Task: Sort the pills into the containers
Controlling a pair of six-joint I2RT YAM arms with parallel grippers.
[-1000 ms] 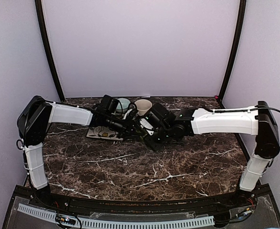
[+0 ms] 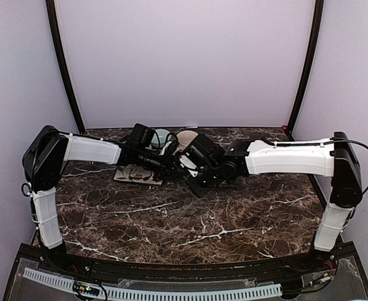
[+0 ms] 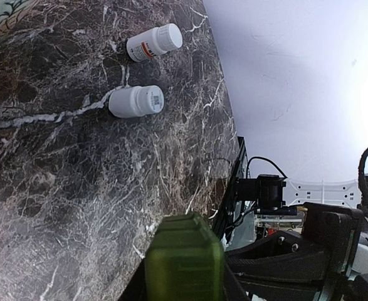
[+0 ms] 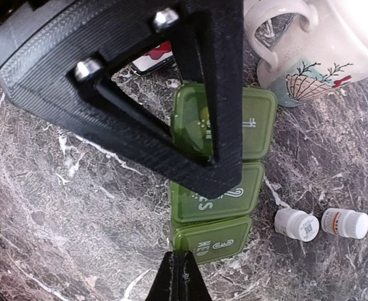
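Note:
The green pill box (image 4: 218, 197), with its lids down, is clasped around its far part by my left gripper. In the left wrist view the green box (image 3: 184, 257) fills the space between the left fingers. My right gripper is shut with nothing between its fingertips, at the near left corner of the end compartment lid (image 4: 216, 241), which lies outside them. Two white bottles lie on the marble beside the box: one plain (image 4: 296, 224) and one with an orange stripe (image 4: 345, 223). In the top view the arms hide the box.
A decorated mug (image 4: 315, 53) stands past the box's far end. At the left of the top view lies a patterned tray (image 2: 136, 175). The front of the marble table (image 2: 171, 232) is clear.
The left grip remains. My right gripper has just closed at the corner of the end compartment lid without catching it.

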